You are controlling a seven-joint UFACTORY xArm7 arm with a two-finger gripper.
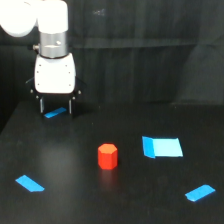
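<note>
A red block with a six-sided outline [107, 156] stands on the black surface, near the middle of the camera view. My gripper [56, 106] hangs at the far left, well away from the block, up and to its left in the picture. Its two fingers are spread apart, and nothing shows between them. Just below the fingers in the view, a short blue strip [55, 112] lies on the surface.
Right of the block and farther back lies a pale blue square [168, 147] with a darker blue edge. Other blue strips lie at front left [30, 184] and front right [200, 193]. Dark cloth [140, 55] hangs behind. Around the block the surface is bare.
</note>
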